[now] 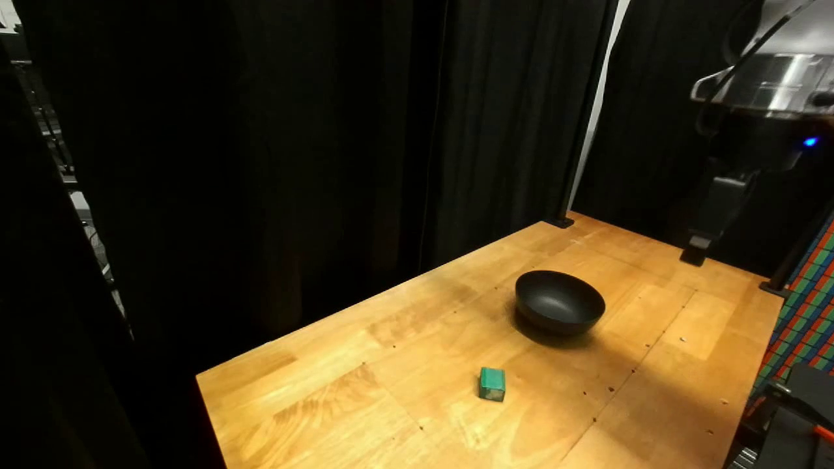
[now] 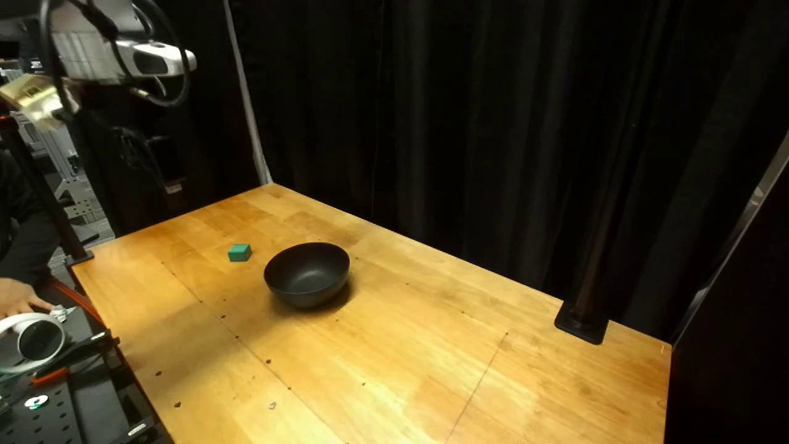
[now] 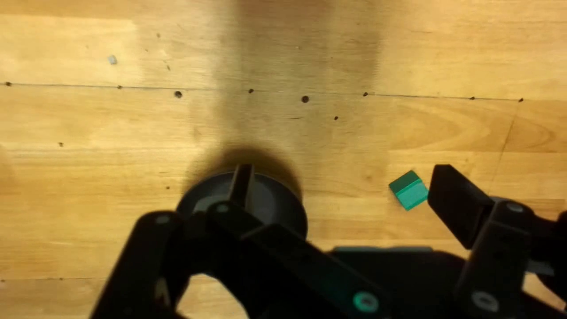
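A small green cube (image 1: pixel 492 383) rests on the wooden table, apart from a round black bowl (image 1: pixel 559 303) that looks empty. Seen from the other side, the cube (image 2: pixel 240 252) lies left of the bowl (image 2: pixel 307 274). High above the tabletop, my gripper is open, its fingers wide apart with nothing held between them. In the wrist view the left finger covers part of the bowl (image 3: pixel 276 204), while the cube (image 3: pixel 409 189) shows just left of the right fingertip. Neither thing is touched.
Free room surrounds both things on the wooden tabletop (image 2: pixel 414 348). Black curtains (image 1: pixel 336 156) hang behind it. Posts on black base plates (image 2: pixel 582 322) stand at the table's edges. A person's hand (image 2: pixel 22 296) is beside a controller, off the table at left.
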